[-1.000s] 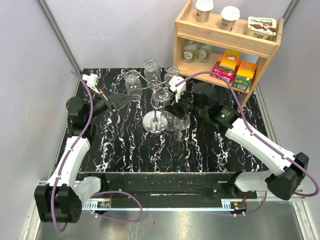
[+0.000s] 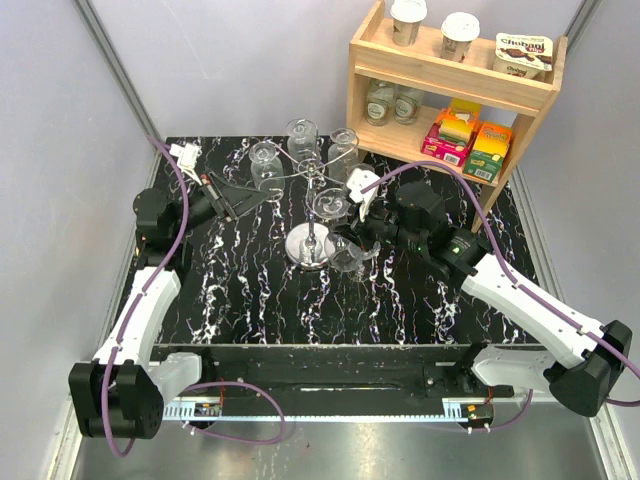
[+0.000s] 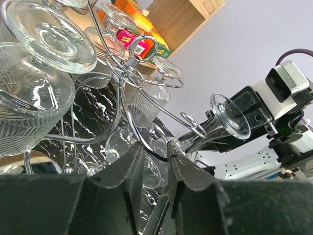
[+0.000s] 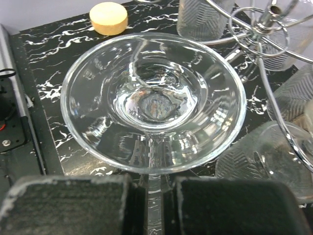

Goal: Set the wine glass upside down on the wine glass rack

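The clear wine glass (image 4: 93,112) is upside down, its round foot uppermost, and my right gripper is shut on its stem. In the top view its foot (image 2: 331,204) is just right of the metal rack's pole (image 2: 311,215), with the bowl below. Around the rack (image 3: 100,34), several other glasses (image 2: 267,165) hang foot up. At the rack's left side, my left gripper (image 2: 258,196) is part open. In the left wrist view a curved rack wire (image 3: 131,117) crosses by its fingertips; whether they touch it is unclear.
A wooden shelf (image 2: 455,65) with cups and boxes stands at the back right. A yellow round object (image 4: 108,18) is on the black marbled surface. More clear glass (image 2: 371,250) shows beside the held bowl. The front of the table (image 2: 310,320) is free.
My right gripper has carried the upside-down glass a little to the right and toward the front, away from the rack's centre. The left arm looks almost unmoved.
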